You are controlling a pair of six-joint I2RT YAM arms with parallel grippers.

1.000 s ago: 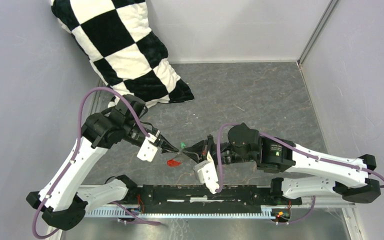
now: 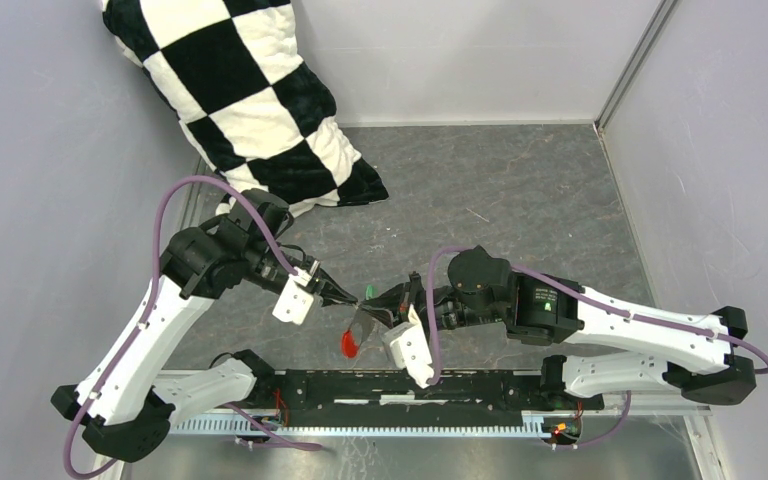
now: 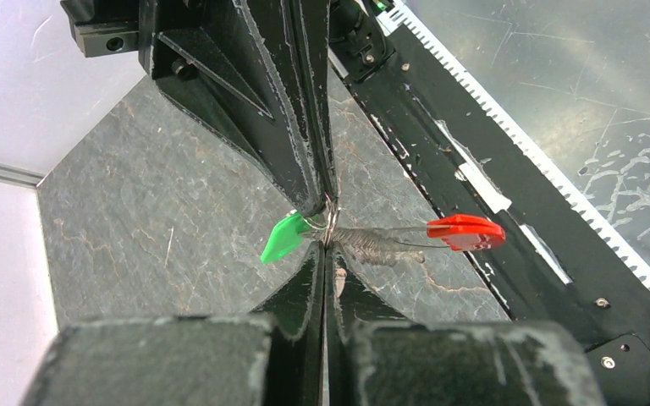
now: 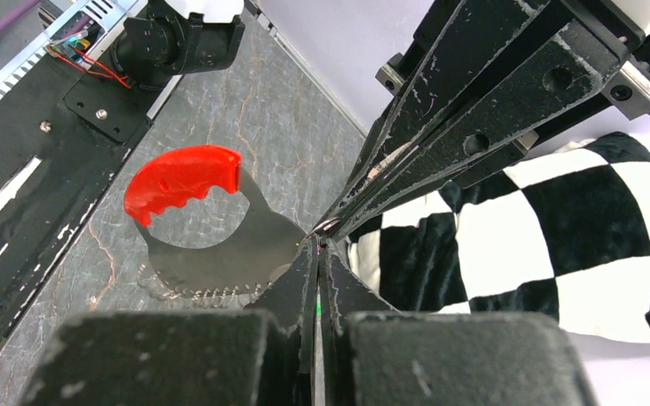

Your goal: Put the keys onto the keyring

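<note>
My left gripper [image 2: 353, 301] and right gripper [image 2: 367, 307] meet tip to tip above the floor, both shut. The small wire keyring [image 3: 331, 218] is squeezed where the tips meet, its thin loops reaching between the left fingers. Whether the right fingers also pinch it is hard to tell. A red-headed key [image 4: 182, 182] with a wide metal blade [image 4: 220, 258] hangs beside the tips. On the opposite side sits a green-headed key, mostly behind the right fingers in the right wrist view. Exactly how each key sits on the ring is hidden by the fingertips.
A black-and-white checkered cushion [image 2: 250, 95] leans at the back left. Grey floor [image 2: 480, 190] lies bare behind and to the right. A black rail [image 2: 405, 400] runs along the front, with walls on the sides and back.
The red key has swung and turned, now hanging lower in the top view, and the green one shows as a thin sliver. My right gripper has shifted slightly left; the left arm stays still.
</note>
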